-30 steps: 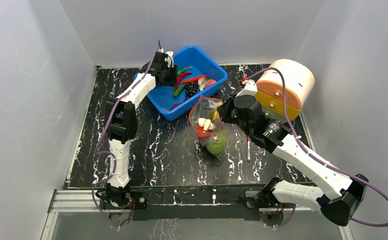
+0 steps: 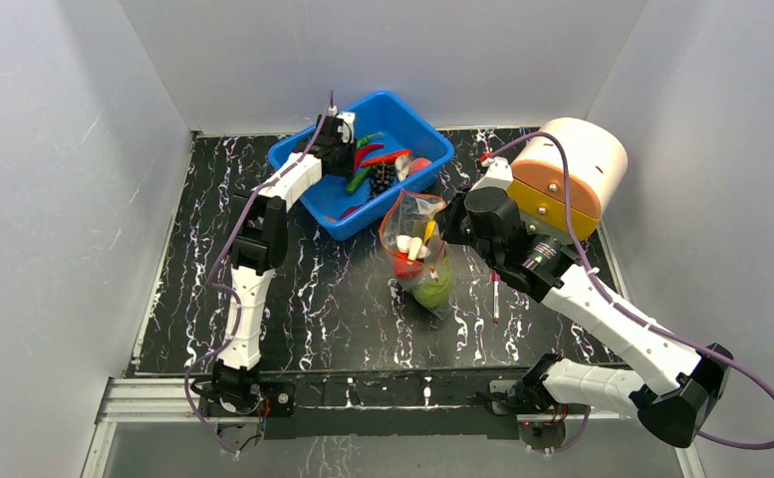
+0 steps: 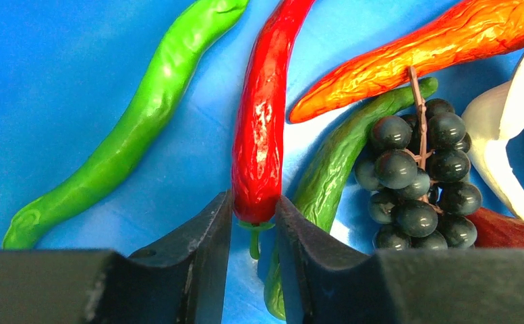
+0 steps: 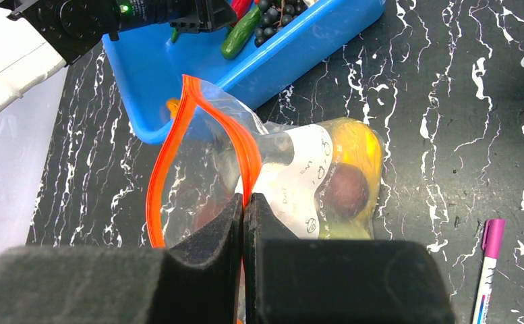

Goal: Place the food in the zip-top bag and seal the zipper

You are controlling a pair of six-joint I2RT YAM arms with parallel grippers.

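Note:
In the blue bin (image 2: 322, 205), my left gripper is low over a red chili (image 3: 257, 135), its fingertips either side of the stem end. Around it lie a green chili (image 3: 137, 128), a cucumber (image 3: 330, 169), an orange pepper (image 3: 414, 50), grapes (image 3: 424, 189) and a pale bulb (image 3: 502, 142). My right gripper is shut on the orange-rimmed edge of the zip bag (image 4: 293, 165), whose mouth gapes and which holds several items.
A cream and yellow box (image 2: 572, 164) stands at the back right. A marker (image 4: 488, 263) lies right of the bag. The left of the table is clear.
My left arm has moved slightly right over the last second, deeper over the bin. The right arm and bag look unchanged.

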